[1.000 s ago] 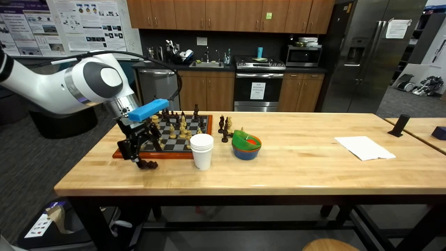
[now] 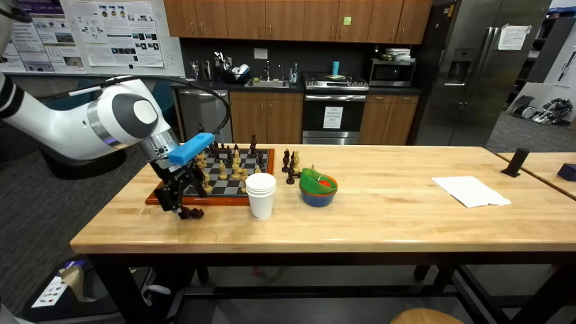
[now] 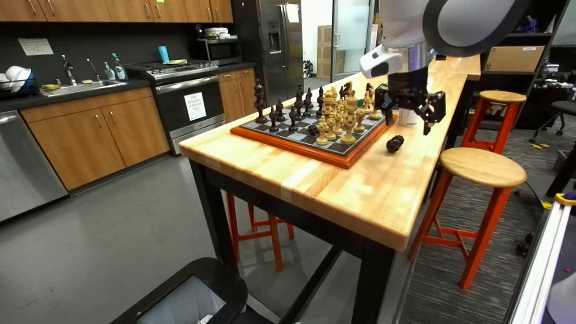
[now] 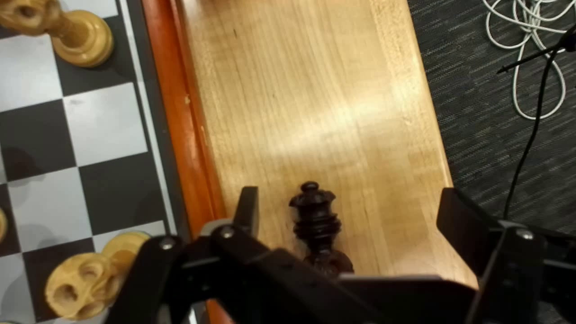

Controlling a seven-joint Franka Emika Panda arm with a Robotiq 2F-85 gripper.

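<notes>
A dark brown chess piece lies on its side on the bare wood, between the chessboard's edge and the table's edge; its lower end is hidden by the gripper in the wrist view. My gripper stands open over it, one finger on each side, the piece nearer the board-side finger. From the side, the gripper appears a little above the dark piece. The chessboard, with a red-brown frame, carries light and dark pieces, mostly upright.
Stacked white cups stand close to the board's front corner. Farther right are several loose chess pieces, a green bowl tilted in a blue bowl, and white paper. Bare tabletop stretches between the bowls and paper.
The wrist has dropped slightly and its tilt has changed, with the gripper still around the same spot. The lying chess piece has not visibly moved.
</notes>
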